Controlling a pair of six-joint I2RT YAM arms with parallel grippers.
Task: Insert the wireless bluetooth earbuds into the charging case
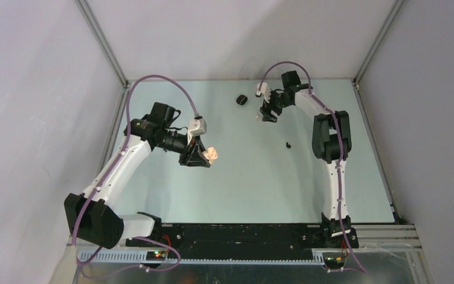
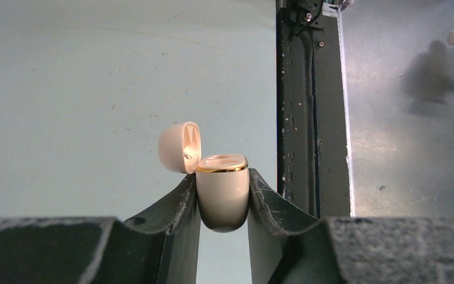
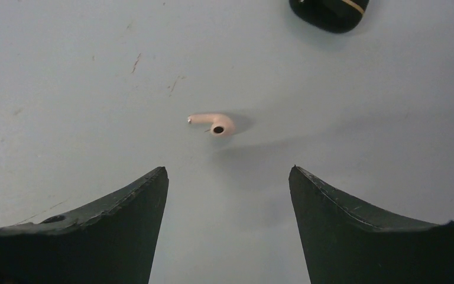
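Observation:
The pale pink charging case [image 2: 222, 195], gold-rimmed with its lid [image 2: 173, 149] flipped open, is held in my left gripper, which is shut on it; in the top view it is left of centre [image 1: 211, 154]. My right gripper stands open at the back right, above a pale pink earbud [image 3: 219, 125] lying on the table, stem pointing left in the right wrist view. Nothing is between its fingertips.
A black case [image 3: 327, 9] lies near that earbud, at the back centre in the top view [image 1: 242, 99]. A small dark item [image 1: 288, 145] lies right of centre. The table's front middle is clear.

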